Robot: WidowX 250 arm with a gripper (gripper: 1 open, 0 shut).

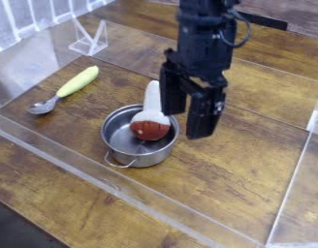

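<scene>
A steel pot (125, 146) with a wire handle stands on the wooden board, holding a white-handled brush (151, 125) with a reddish-brown head. My dark gripper (190, 105) hangs just above and right of the pot, open, its fingers apart from the brush. A spoon (47, 105) with a pale yellow-green handle lies at the left.
Clear acrylic walls (304, 165) border the wooden work area (239, 184). A small clear stand (89, 39) is at the back left. The board right of the pot is bare.
</scene>
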